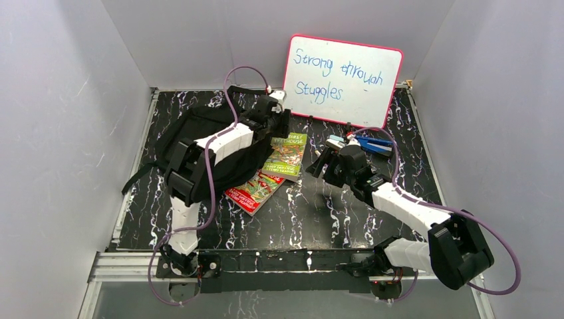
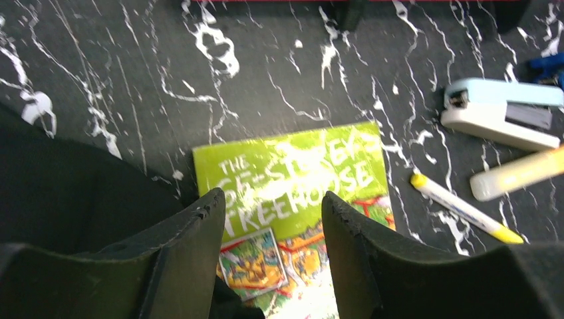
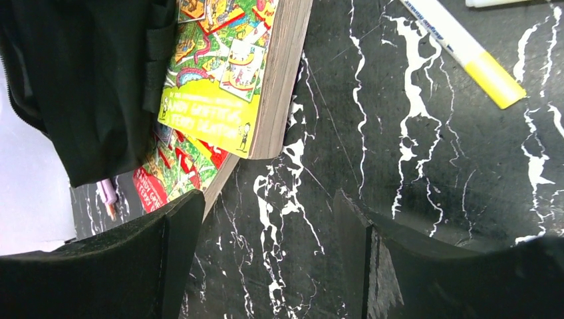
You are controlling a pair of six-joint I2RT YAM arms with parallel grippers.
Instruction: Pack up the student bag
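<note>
The black bag (image 1: 247, 161) lies at the left of the table, partly hidden under my left arm. Against its right side rests a green-covered book (image 1: 287, 157), overlapping a red book (image 1: 255, 193). My left gripper (image 1: 284, 123) is open above the green book's far end; in the left wrist view that cover (image 2: 299, 166) shows below its fingers with nothing held. To the right of the books, my right gripper (image 1: 315, 171) is partly open over bare tabletop. Its fingers (image 3: 359, 246) have nothing between them, and the green book's thick page edge (image 3: 282, 80) is ahead to their left.
A whiteboard (image 1: 342, 80) with blue writing leans at the back. A yellow-tipped marker (image 2: 465, 207), a stapler (image 2: 499, 109) and a blue item (image 1: 374, 145) lie at the right. A pink item (image 3: 106, 193) is beside the bag. The front middle is clear.
</note>
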